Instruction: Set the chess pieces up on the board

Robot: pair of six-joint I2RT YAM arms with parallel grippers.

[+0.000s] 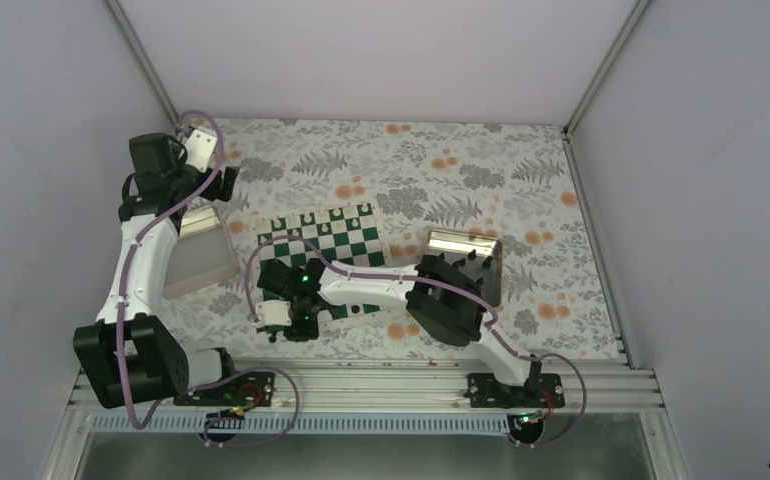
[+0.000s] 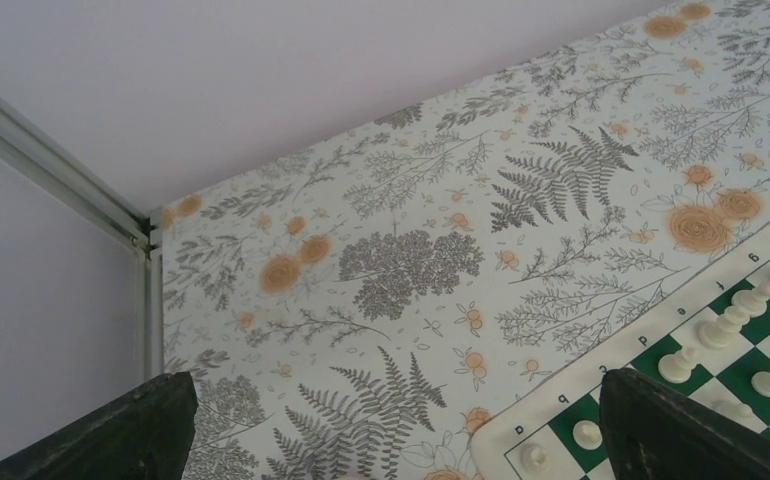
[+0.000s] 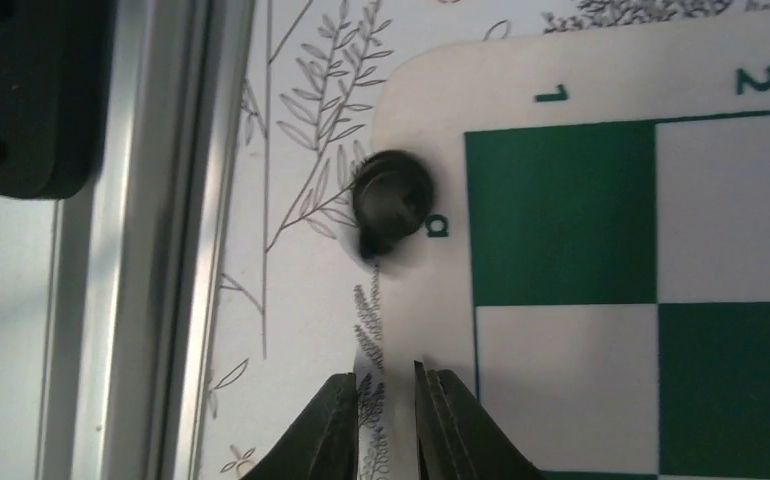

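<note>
The green-and-white chessboard (image 1: 351, 232) lies under my right arm, which hides much of it. White pieces (image 2: 676, 366) stand on its far rows in the left wrist view. A blurred dark piece (image 3: 391, 195) overlaps the board's border beside the corner square, past my right fingertips and clear of them. My right gripper is over the board's near-left edge, its tips a narrow gap apart with nothing visible between. Over the left tray's far end, my left gripper is wide open and empty.
At the right, a tray (image 1: 499, 290) holds several dark pieces (image 1: 486, 263), partly behind my right arm. A pale tray (image 1: 193, 278) sits at the left. The metal rail (image 3: 131, 330) runs close along the board's near side. Behind the board, the patterned table (image 1: 431, 155) is clear.
</note>
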